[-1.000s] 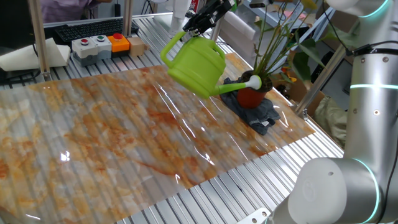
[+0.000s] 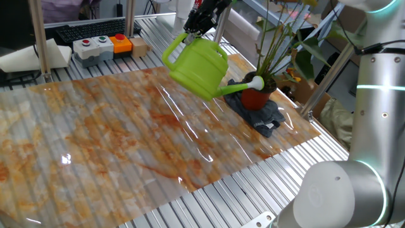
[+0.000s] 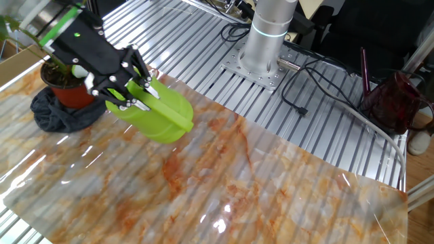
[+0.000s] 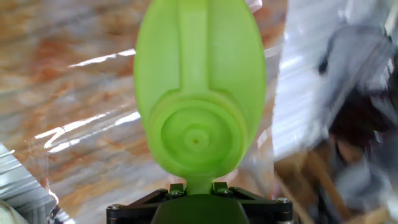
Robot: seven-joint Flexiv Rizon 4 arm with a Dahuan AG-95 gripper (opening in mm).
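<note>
A light green watering can (image 2: 199, 68) hangs above the table, tipped toward a potted plant. My gripper (image 3: 139, 100) is shut on the can's handle, and in the wrist view the handle runs down between the fingers. The can's pale spout head (image 2: 255, 83) appears at the rim of the reddish-brown pot (image 2: 255, 99); whether water flows cannot be made out. The plant (image 2: 272, 47) rises from this pot, which stands on a dark grey cloth (image 2: 266, 119).
A glossy marbled sheet (image 2: 114, 139) covers much of the slatted metal table and is largely clear. Button boxes (image 2: 93, 50) and a keyboard (image 2: 88, 30) lie at the back left. A dark red pitcher (image 3: 395, 102) stands near the table's far edge, beside cables (image 3: 332, 95).
The can and gripper have shifted very slightly left, the spout head staying by the pot's rim. The grip looks the same.
</note>
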